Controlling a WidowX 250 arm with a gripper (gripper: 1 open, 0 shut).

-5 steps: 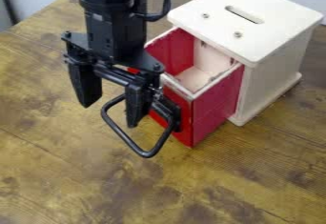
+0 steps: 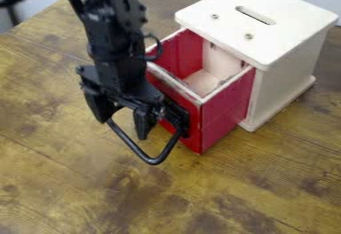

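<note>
A white wooden cabinet with a slot on top stands at the upper right. Its red drawer is pulled out, with a pale, seemingly empty interior visible. My black gripper is at the drawer's front left, partly covering it; whether it is open or shut is hard to tell. A black loop hangs below the gripper, across the drawer's front corner.
The wooden table is clear to the left and in the front. A strip of pale background shows at the top left.
The arm has shifted left and the gripper has tilted, uncovering a little more of the drawer. The cabinet and drawer look unchanged.
</note>
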